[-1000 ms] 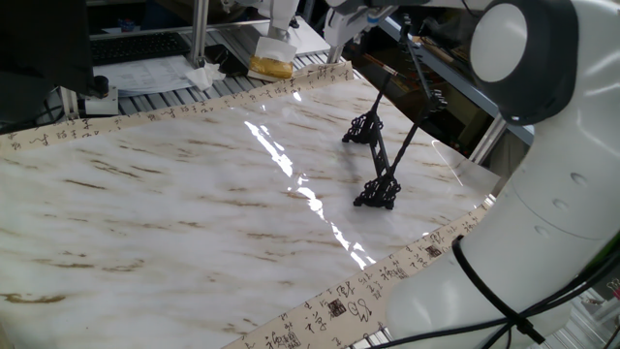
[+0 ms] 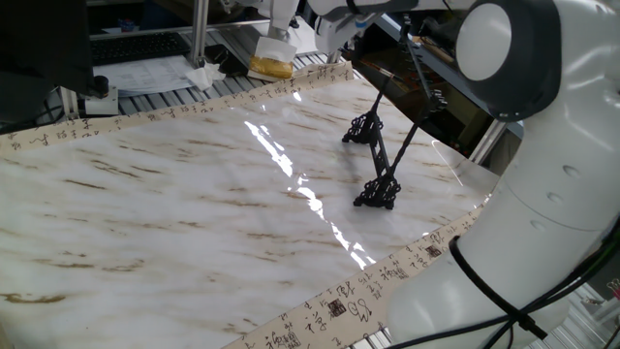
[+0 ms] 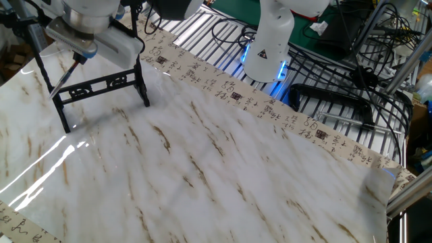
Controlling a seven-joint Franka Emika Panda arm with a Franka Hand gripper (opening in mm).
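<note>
A black stand [image 2: 381,160] with ornate feet rises from the right part of the marbled table sheet; in exterior view 2 the same stand [image 3: 101,86] is at the upper left. My gripper [image 3: 79,58] is at the stand's upper part in that view, its white body overlapping the frame. A slim stick [image 3: 65,79], perhaps a brush, slants from just below the gripper towards the stand's foot. Whether the fingers grip it is not clear, since they are small and partly hidden. In exterior view 1 the hand is cut off by the top edge.
Most of the marbled sheet [image 3: 223,182] is bare and glossy, bordered by a strip with writing. Beyond it lie a yellow-and-white object [image 2: 272,60], papers [image 2: 145,76] and a keyboard [image 2: 126,46]. My own white arm base [image 3: 266,57], with cables, stands beside the sheet.
In exterior view 1 my arm has shifted somewhat left, and more of the white hand shows at the top edge. The stand has not moved.
</note>
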